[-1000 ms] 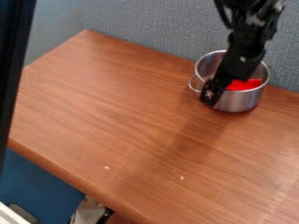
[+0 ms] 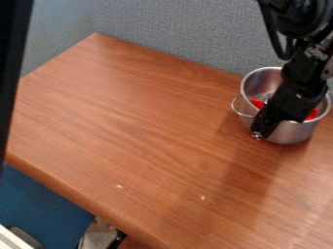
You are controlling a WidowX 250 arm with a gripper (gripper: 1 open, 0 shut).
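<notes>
A steel pot point(image 2: 285, 134) with side handles stands at the right of the wooden table, near the grey back wall. Red items point(image 2: 311, 114) lie inside it. My black gripper point(image 2: 259, 129) reaches down from the upper right over the pot, its tip low at the pot's front-left rim. The arm hides part of the pot, and whether the fingers are open or shut is not clear.
The table point(image 2: 130, 126) is clear across its middle and left. A grey wall runs along the back, and the table's left edge drops to a blue floor.
The pot and my gripper have both moved to the right, with the gripper staying at the pot's front-left.
</notes>
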